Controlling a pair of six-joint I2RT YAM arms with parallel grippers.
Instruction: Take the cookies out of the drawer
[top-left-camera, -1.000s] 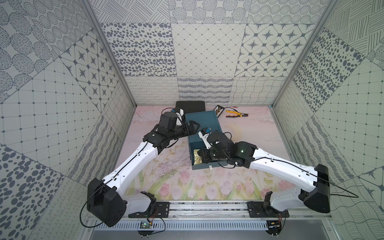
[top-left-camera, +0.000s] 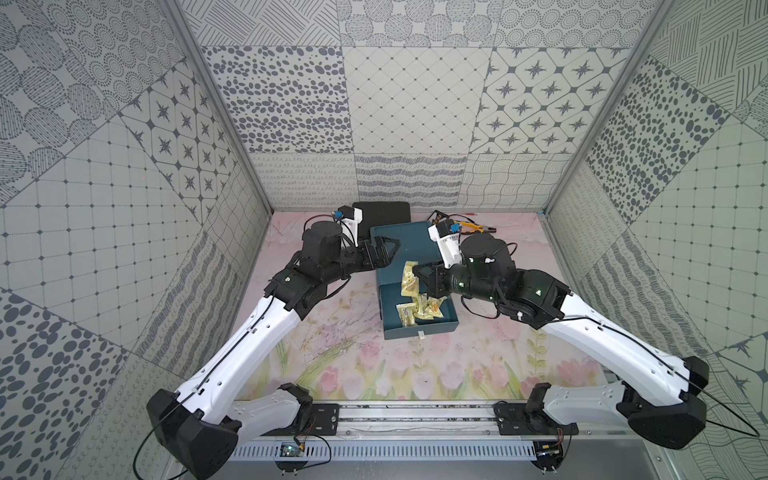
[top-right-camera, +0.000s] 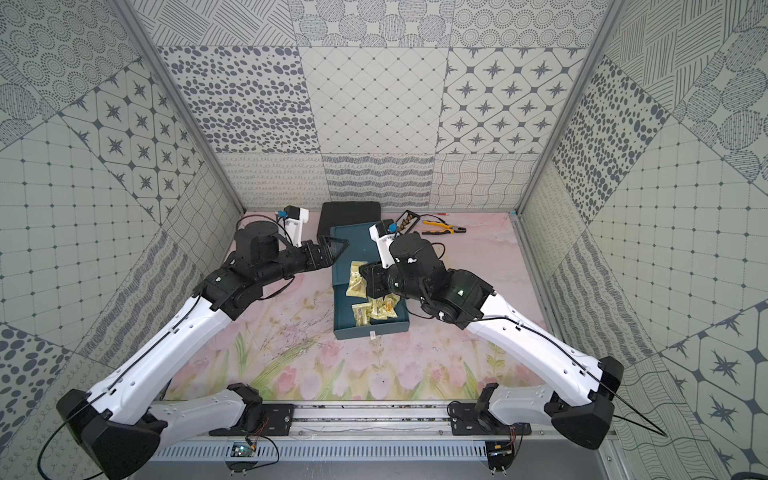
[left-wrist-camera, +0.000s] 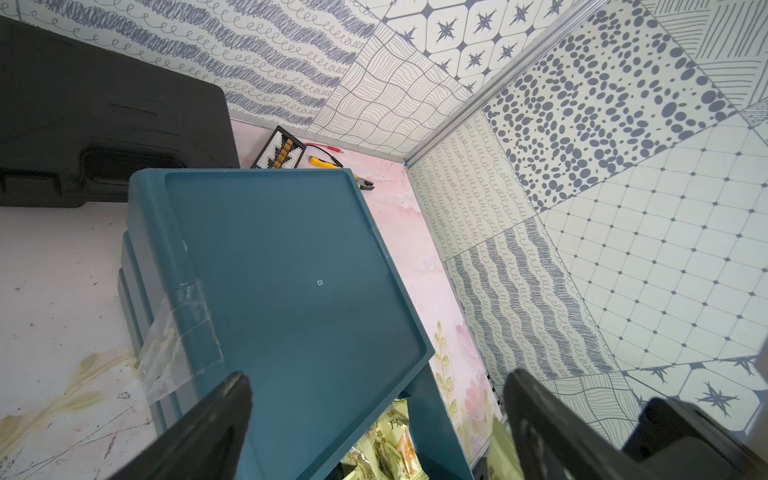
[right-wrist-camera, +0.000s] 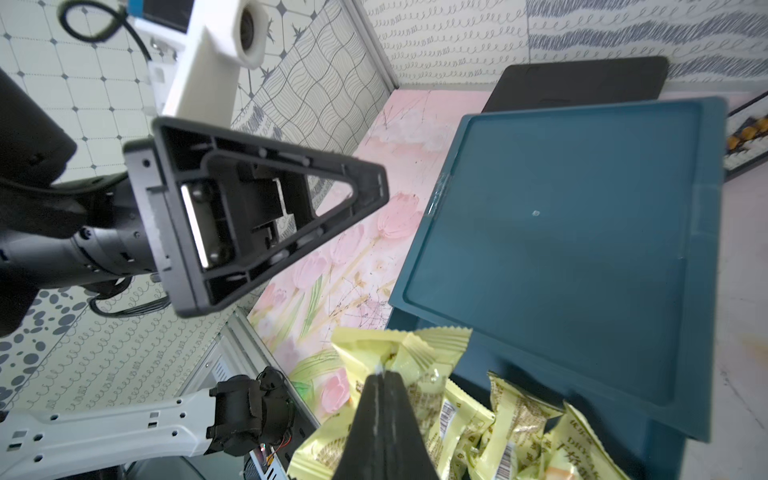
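Observation:
A gold cookie packet hangs from my right gripper, whose fingers are shut on its top end. In the top left view that packet is above the drawer, held out to the left of the right gripper. The blue drawer is pulled out toward the front, and several more gold packets lie in it. My left gripper is open above the closed top of the blue drawer unit, its blurred fingers wide apart with no packet between them.
A black case stands behind the unit. Yellow-handled pliers lie at the back right. The flowered table has free room left and in front of the drawer. Both grippers are close together.
My right gripper has risen and moved back with the packet, out of the drawer. The left arm has drawn back slightly to the left. More packets in the drawer are now uncovered.

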